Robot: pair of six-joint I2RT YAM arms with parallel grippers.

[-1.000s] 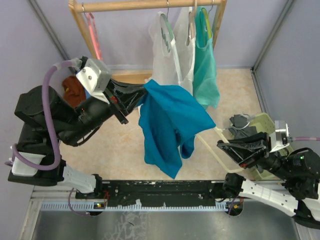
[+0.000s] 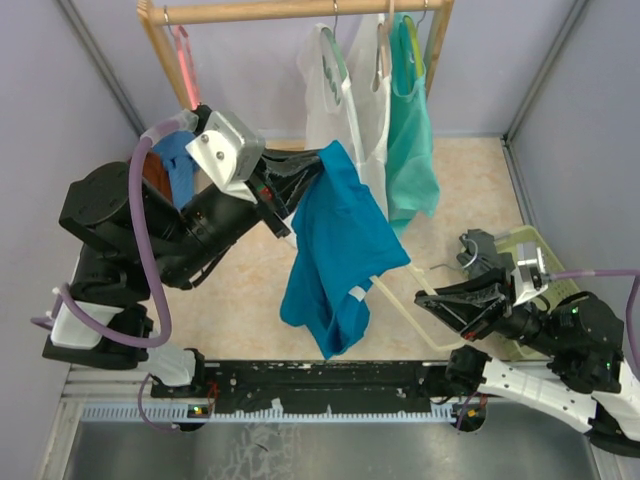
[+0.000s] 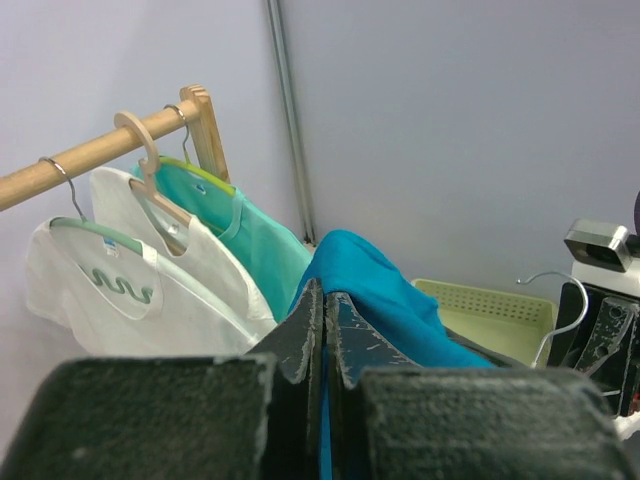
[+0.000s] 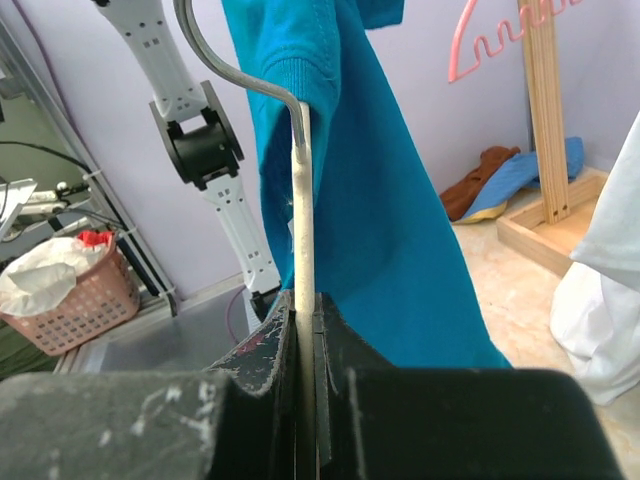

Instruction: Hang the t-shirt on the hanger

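A blue t-shirt hangs in the middle of the top view, its upper edge pinched in my left gripper. The left wrist view shows the blue cloth running up between the closed fingertips. My right gripper is shut on a cream hanger, whose bar stands upright between its fingers. One end of that hanger goes into the blue fabric; how far it reaches inside is hidden. The hanger's metal hook shows near the right arm in the left wrist view.
White shirts and a teal shirt hang on a wooden rack behind. A pink hanger hangs at the rack's left. At the right stands a pale green basket. Open floor lies left of the shirt.
My left gripper has moved right and slightly up, carrying the shirt's top edge. The right gripper and hanger have shifted left toward the shirt, whose folds now hang narrower.
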